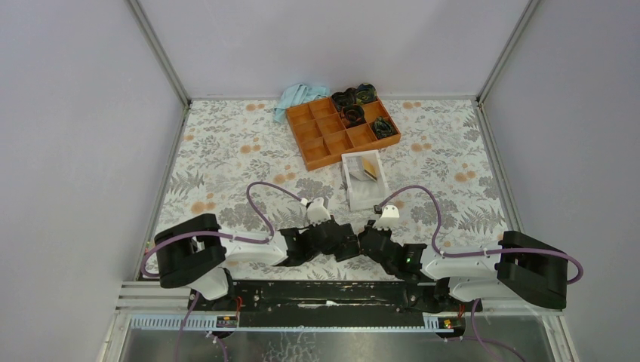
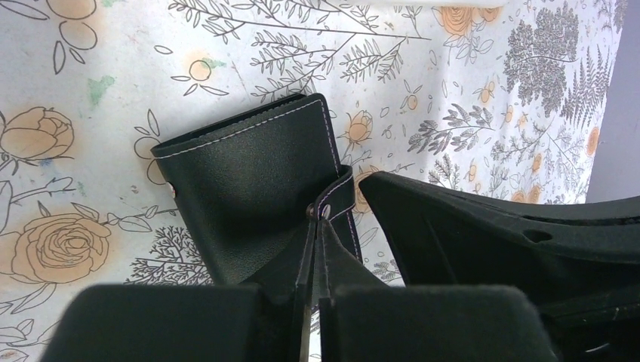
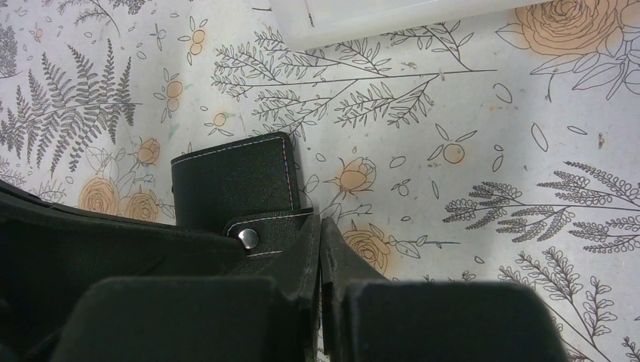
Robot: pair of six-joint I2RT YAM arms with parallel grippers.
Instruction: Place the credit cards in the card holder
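Note:
The black leather card holder (image 2: 249, 181) lies folded on the patterned cloth, between my two arms in the top view. Its strap (image 3: 268, 226) crosses the right side and carries a silver snap. My left gripper is shut, its tips right at the strap's free end and snap; whether they pinch the strap is hard to see. Shut as well, my right gripper has its tips beside the holder's edge, where the strap wraps round, with nothing visible between them. A yellow card-like piece (image 1: 369, 169) and a pale one (image 1: 358, 167) lie in the white tray (image 1: 367, 204).
Behind the white tray stands an orange-brown compartment box (image 1: 318, 163) with several dark coiled items (image 1: 383, 128) at its right. A light blue cloth (image 1: 299, 94) lies at its back left corner. Both sides of the table are clear. The two grippers are close together.

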